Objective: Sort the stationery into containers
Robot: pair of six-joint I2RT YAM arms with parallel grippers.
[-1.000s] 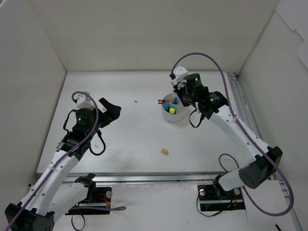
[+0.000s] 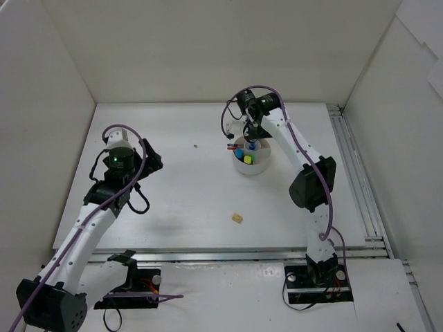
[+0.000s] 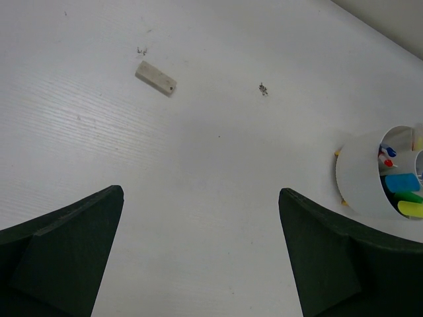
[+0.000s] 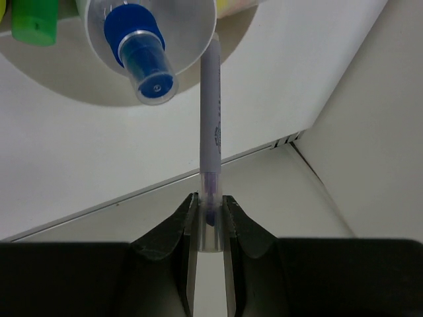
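A round white container (image 2: 251, 167) with compartments holds pens and markers on the right half of the table, including a yellow one (image 2: 248, 160) and a blue one (image 3: 400, 182). My right gripper is shut on a pale pen (image 4: 210, 112), whose far end reaches the rim of a compartment holding a blue-capped item (image 4: 142, 59). From above, the right wrist hangs over the container and hides the pen. My left gripper is open over the table's left side, with nothing between its fingers.
A small yellowish block (image 2: 237, 218) lies near the table's front middle; a different beige bar (image 3: 156, 78) is seen in the left wrist view. The left and middle table are mostly clear. Walls bound the back and sides.
My right arm has swung leftward and straightened over the container, its wrist moving toward the back left. The left arm has shifted slightly.
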